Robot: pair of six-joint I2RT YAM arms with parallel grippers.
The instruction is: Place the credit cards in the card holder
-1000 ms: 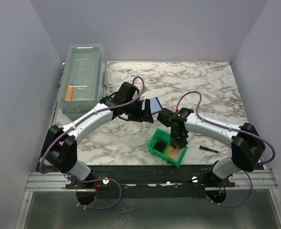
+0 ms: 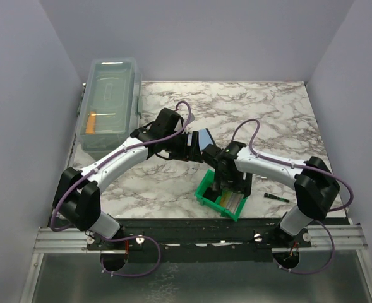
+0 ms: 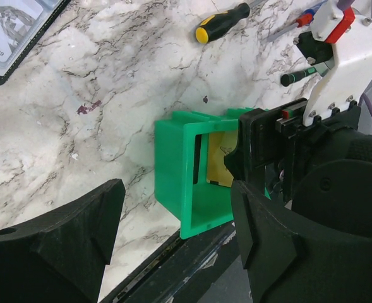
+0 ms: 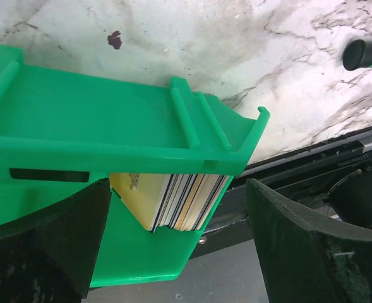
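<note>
The green card holder [image 2: 207, 188] sits at the table's front edge. In the right wrist view several cards [image 4: 186, 199] stand in one section, with a yellow card [image 4: 136, 189] leaning beside them. My right gripper [image 2: 233, 183] is open over the holder, nothing seen between its fingers. My left gripper [image 2: 192, 146] hangs open above the table, left of and behind the holder. In the left wrist view a clear card case [image 3: 9, 31] lies at the top left.
A lidded plastic box [image 2: 110, 101] stands at the left. A yellow-black screwdriver [image 3: 223, 23] and a dark green tool [image 2: 276, 197] lie on the table. The left front of the table is clear.
My right arm has shifted slightly over the holder, its gripper now spread wider above the cards. The left arm has not moved.
</note>
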